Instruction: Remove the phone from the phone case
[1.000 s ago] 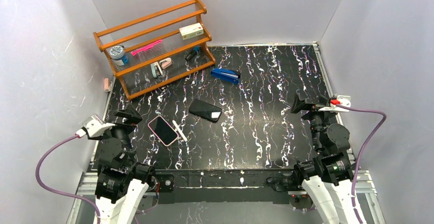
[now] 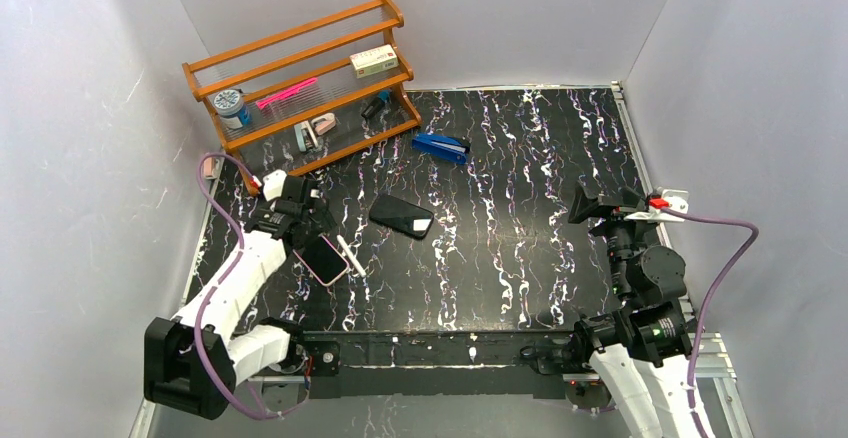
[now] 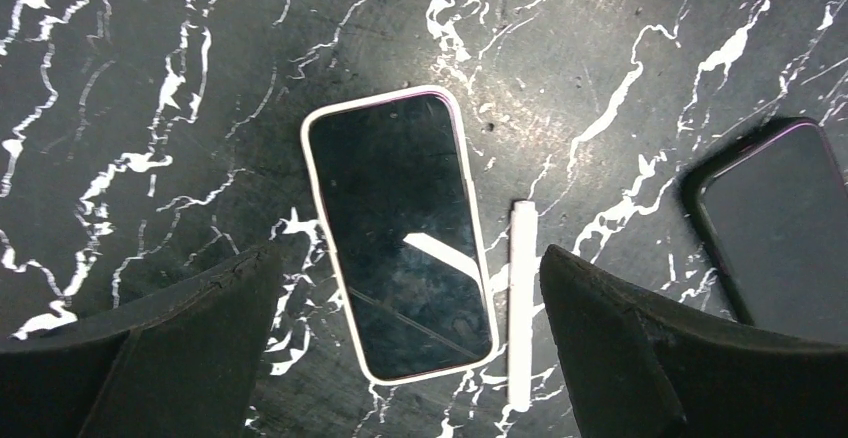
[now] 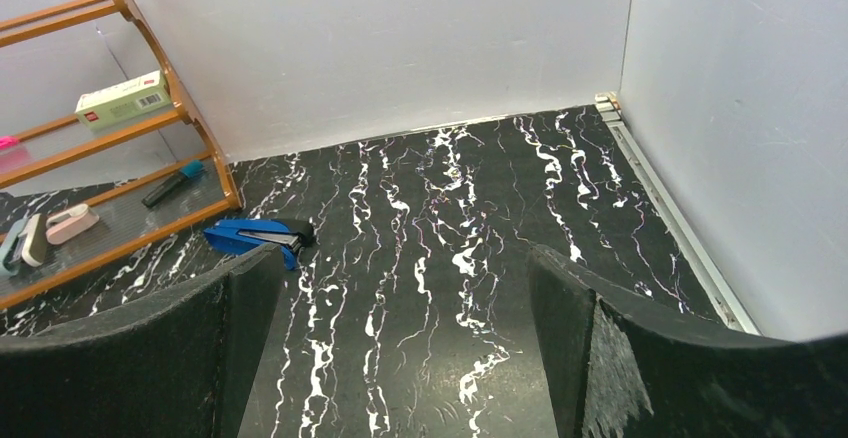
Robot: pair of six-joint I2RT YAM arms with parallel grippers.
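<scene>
A phone in a pale pink case (image 3: pixel 400 238) lies screen up on the dark marbled table, its case showing as a rim around the screen; in the top view its upper end is partly covered by my left arm. My left gripper is open above this phone, apart from it, with empty space between its fingers. A second, black phone (image 2: pixel 401 216) lies to the right, and I cannot tell whether it wears a case. Far off on the right side, my right gripper stands open and empty over bare table.
Close beside the pink-rimmed phone lies a white stick (image 3: pixel 521 303). A blue stapler (image 2: pixel 441 148) sits farther back, near a wooden rack (image 2: pixel 290 36) holding several small items. The table's right is otherwise clear.
My left arm has swung forward and to the right, bringing its gripper from the left edge to over the pink-rimmed phone. The right arm and the objects stay put.
</scene>
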